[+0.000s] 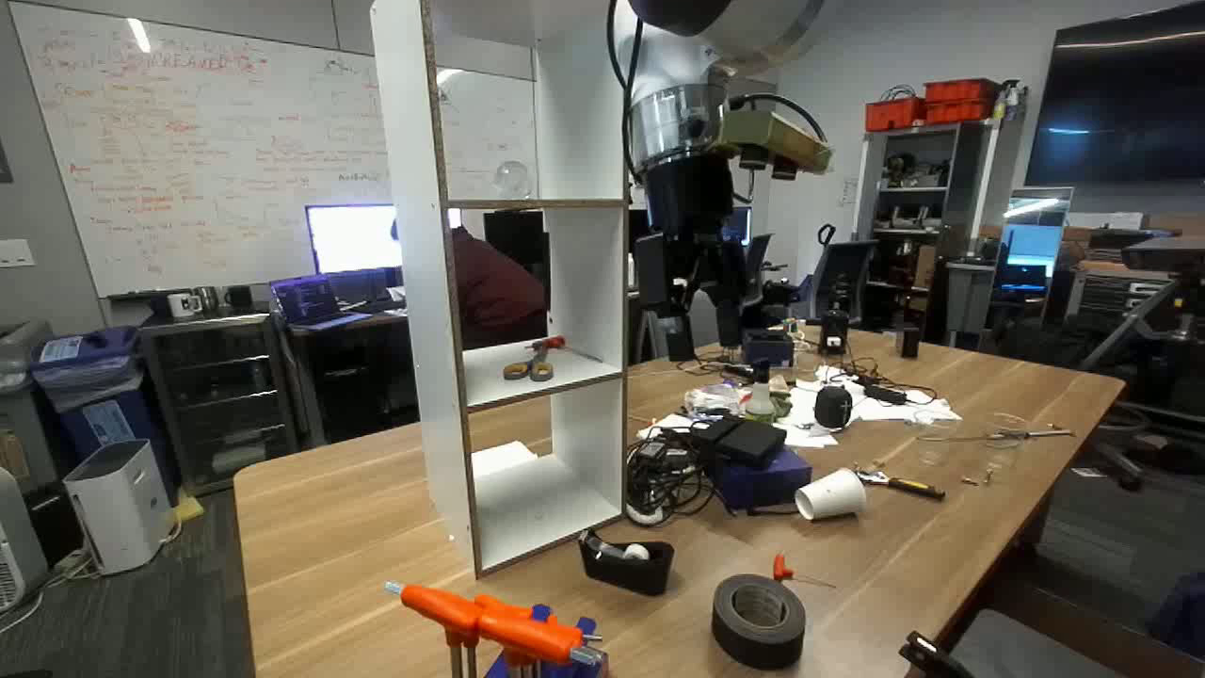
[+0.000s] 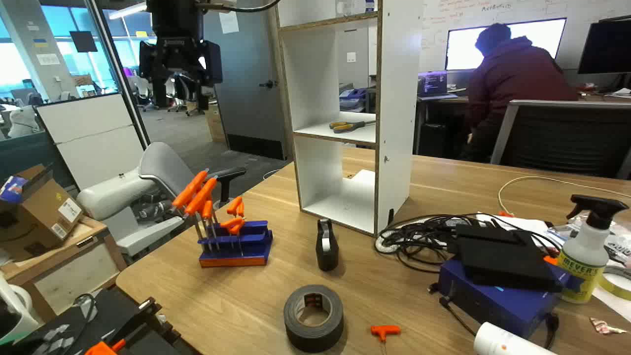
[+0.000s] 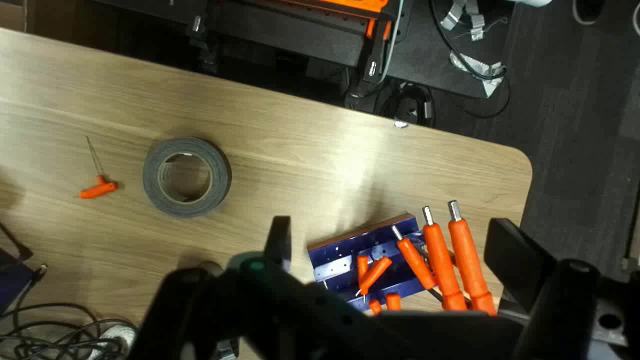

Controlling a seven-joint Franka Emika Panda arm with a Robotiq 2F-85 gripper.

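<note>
My gripper stands open high above the table, its two fingers well apart and nothing between them. In the wrist view the gripper looks down over a blue holder with several orange T-handle hex keys; they lie below the fingers, apart from the fingers. The same holder stands near the table's corner in exterior view 2. A loose orange hex key lies beside a roll of dark tape. The black tape dispenser sits between the holder and the shelf.
A tall white shelf rises beside the arm, with scissors on its middle level. Tangled cables, a blue box and a white cup crowd one side. Bare wood surrounds the tape roll.
</note>
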